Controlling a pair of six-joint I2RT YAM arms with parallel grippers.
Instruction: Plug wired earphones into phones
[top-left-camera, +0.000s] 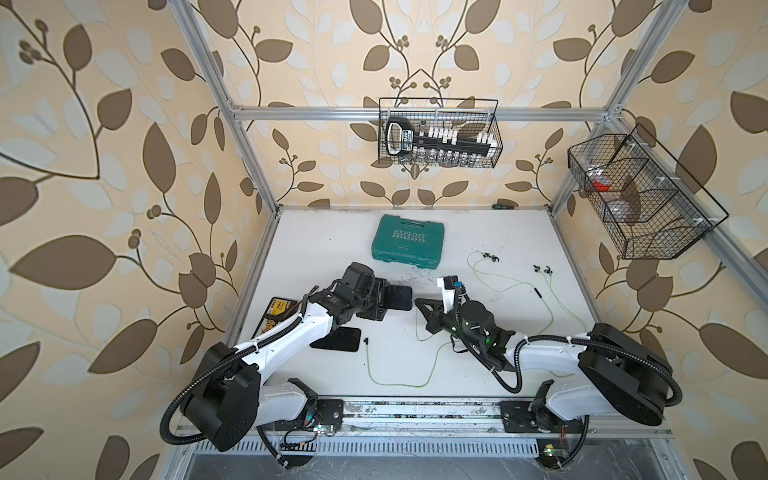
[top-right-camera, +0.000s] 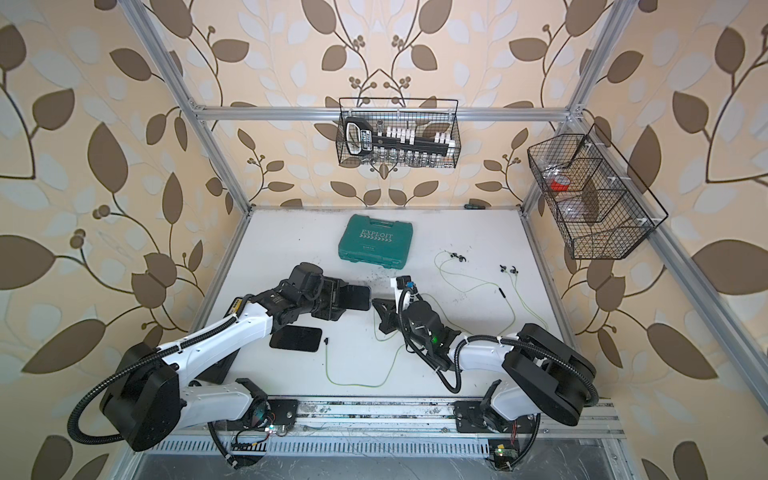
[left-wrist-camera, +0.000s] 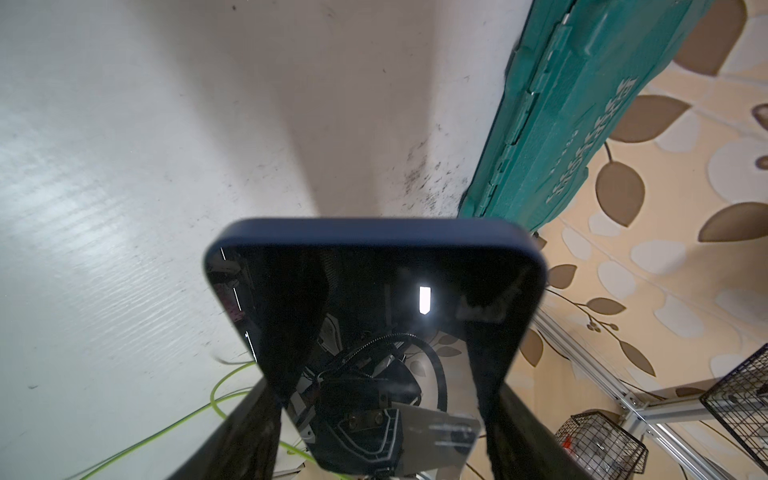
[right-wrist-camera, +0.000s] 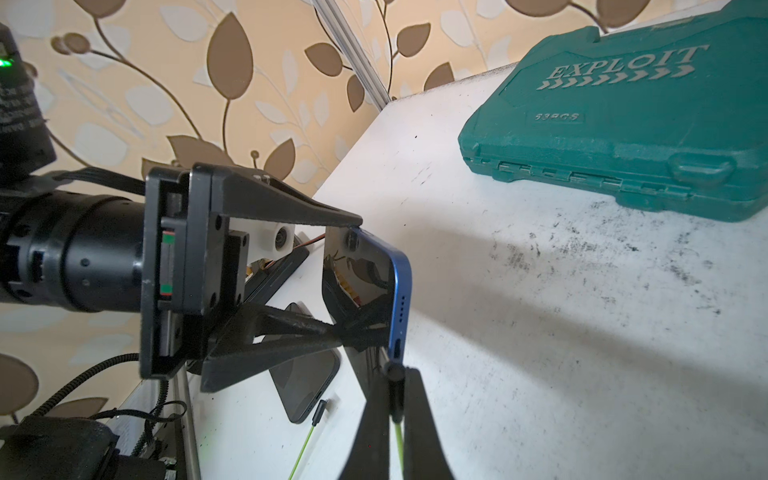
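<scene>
My left gripper is shut on a blue-edged phone (left-wrist-camera: 376, 320), gripping it by its sides above the table. The phone's narrow edge with the port (right-wrist-camera: 397, 346) faces my right gripper. That gripper is shut on the black plug (right-wrist-camera: 396, 404) of a green earphone cable, which trails down below the fingers. In the right wrist view the plug lines up with the port edge, very close to it; whether its tip has entered cannot be told. A second phone (top-left-camera: 337, 339) lies flat on the table, with another black plug (top-left-camera: 366, 341) on a green cable beside it.
A green case (top-left-camera: 408, 241) stands at the back of the table. Earbuds (top-left-camera: 489, 257) and loose green cables lie at the right. A black and yellow item (top-left-camera: 276, 310) sits at the left edge. Bare table lies between the case and the grippers.
</scene>
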